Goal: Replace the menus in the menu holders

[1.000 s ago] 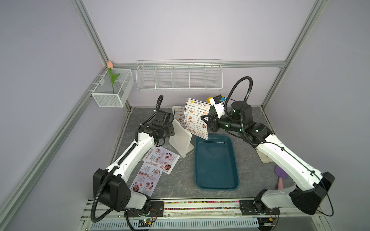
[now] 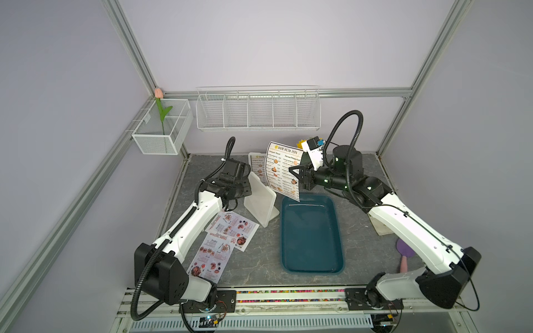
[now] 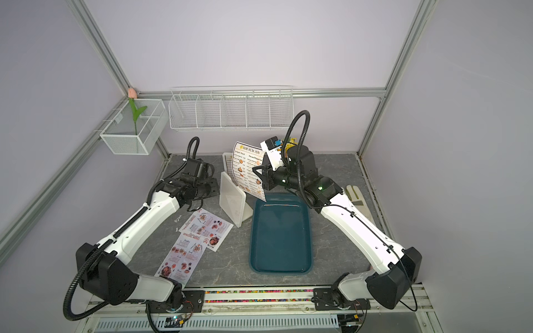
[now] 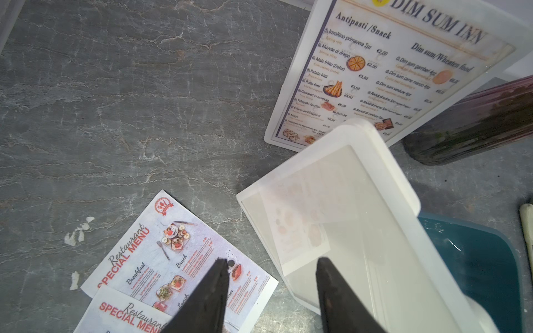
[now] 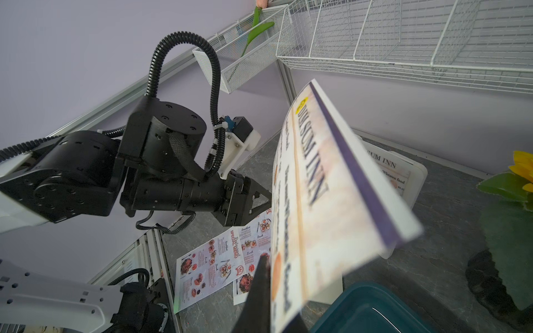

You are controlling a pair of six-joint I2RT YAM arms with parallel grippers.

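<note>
My right gripper (image 2: 294,173) is shut on a curved Dim Sum Inn menu (image 3: 244,166), held up above the back of the blue tray. My left gripper is open, hovering over a white menu holder (image 4: 355,233) with its fingers empty. A second holder with a Dim Sum Inn menu (image 4: 377,72) stands behind it. Two Special Menu sheets, the upper (image 4: 183,249) partly under the lower (image 4: 119,310), lie flat on the left of the table.
A blue tray (image 2: 312,244) fills the middle right. A flower (image 5: 522,172) stands at the back right. Wire baskets (image 2: 258,111) hang on the walls.
The held menu's lower edge has shifted slightly over the last second. Both arms are otherwise about where they were.
</note>
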